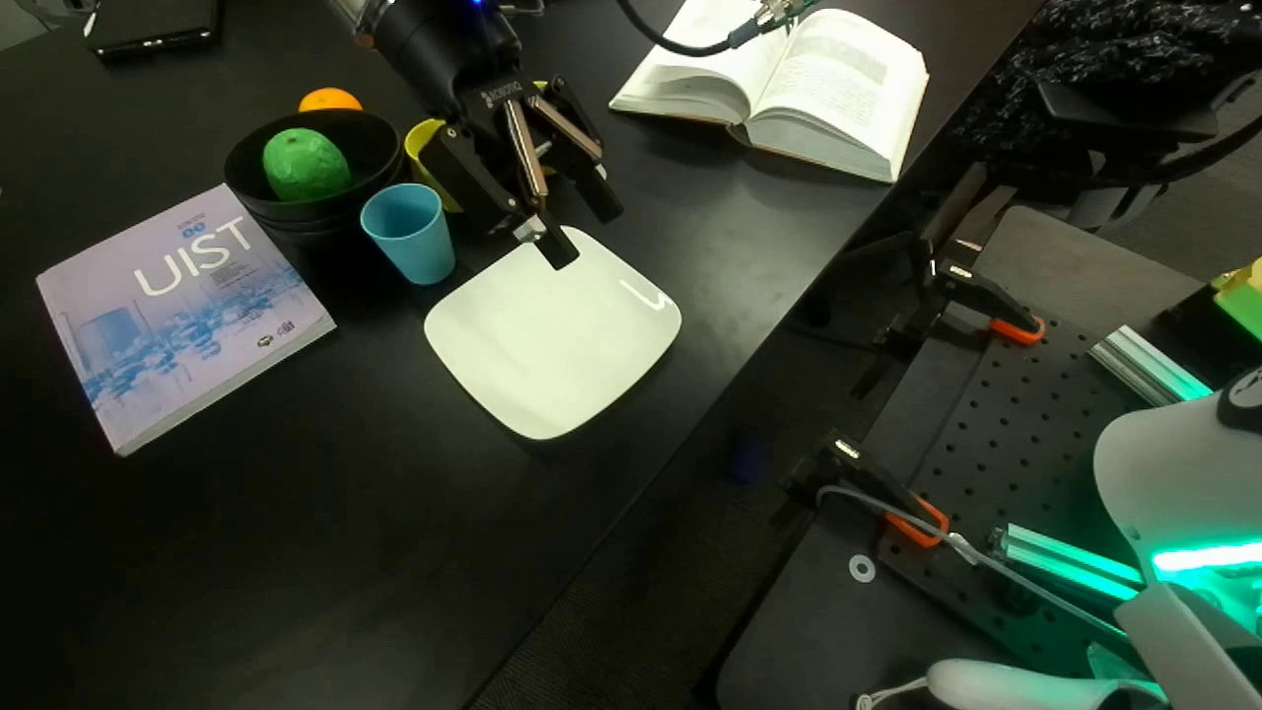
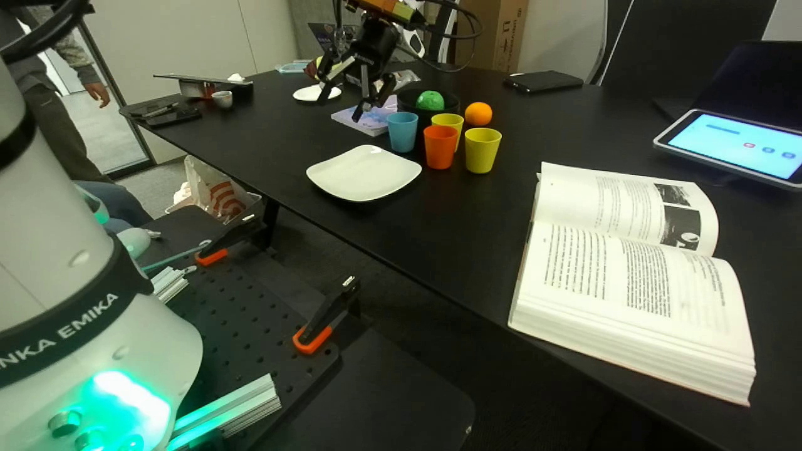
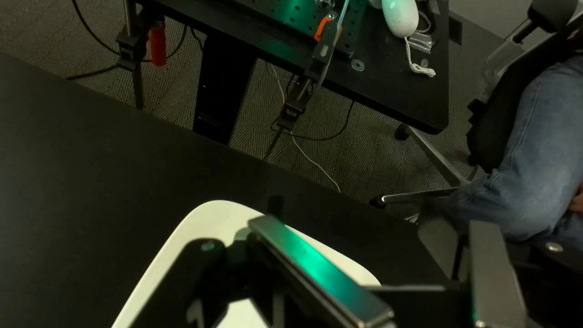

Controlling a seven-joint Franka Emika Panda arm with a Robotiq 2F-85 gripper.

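My gripper (image 1: 580, 233) is open and empty, raised over the table by the back corner of the white plate (image 1: 550, 343). In the wrist view its fingers (image 3: 322, 270) stand well apart, with part of the plate (image 3: 218, 218) beneath. A blue cup (image 1: 408, 237) stands left of the plate. Beyond it, a black bowl (image 1: 243, 166) holds a green round fruit (image 1: 306, 165), and an orange (image 1: 330, 100) lies behind the bowl. An orange cup (image 2: 440, 146) and a yellow cup (image 2: 481, 150) stand close together, with a second yellow cup (image 2: 448, 125) behind them.
A closed UIST book (image 1: 183, 302) lies left of the bowl, and an open book (image 1: 816, 71) lies near the table edge. A tablet (image 2: 733, 146) rests farther along. Bare tabletop (image 1: 296, 544) stretches in front of the plate.
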